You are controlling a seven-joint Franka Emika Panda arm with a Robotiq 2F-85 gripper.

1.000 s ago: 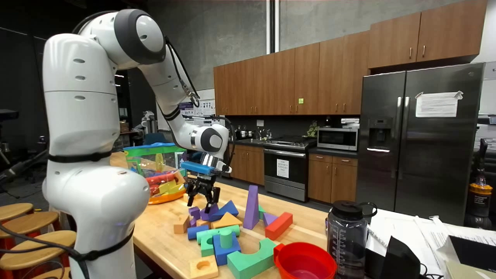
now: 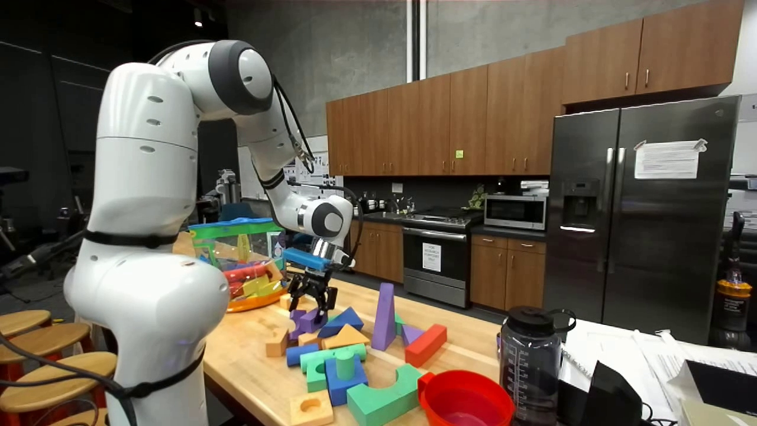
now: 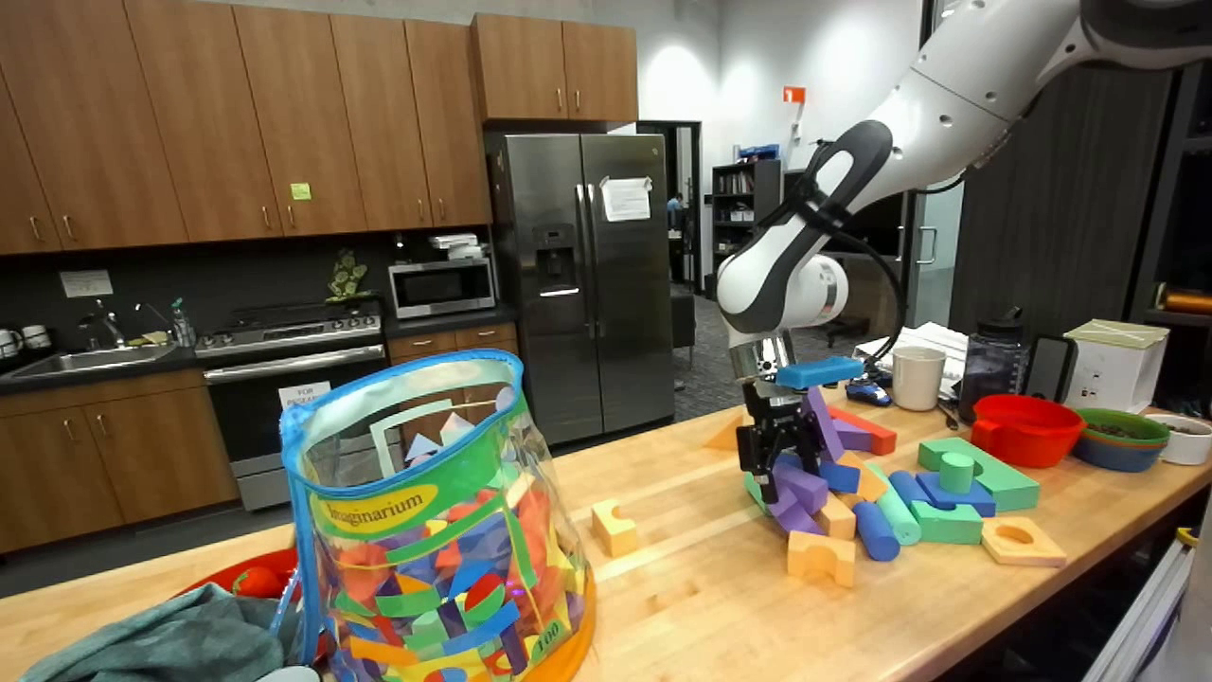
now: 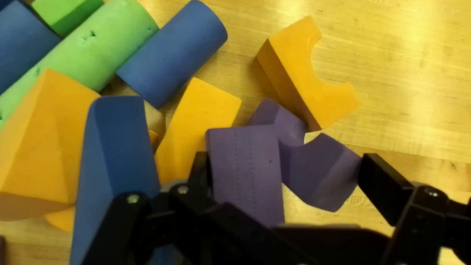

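Note:
My gripper stands open over a cluster of purple blocks. A ridged purple block point(image 4: 245, 172) sits right beside the left finger in the wrist view. Another purple piece point(image 4: 324, 174), with a curved cut, reaches close to the right finger. Both lie between the fingers; whether either finger touches them I cannot tell. In exterior view 2 the purple blocks point(image 3: 802, 487) show just below the gripper point(image 3: 767, 483). A blue wedge point(image 4: 123, 145) and an orange block point(image 4: 198, 128) crowd the left finger's side.
An arched orange block point(image 4: 309, 75) lies close to the purple pieces. A tall purple wedge point(image 2: 384, 319), a red block point(image 2: 426, 345) and a red cup point(image 2: 465, 397) stand nearby. The clear block bag point(image 3: 432, 534) is across the table, with mostly bare wood between.
The upper arm has swung right in exterior view 1, while the gripper has shifted slightly right and lower. The purple blocks beneath it have shifted and sit differently.

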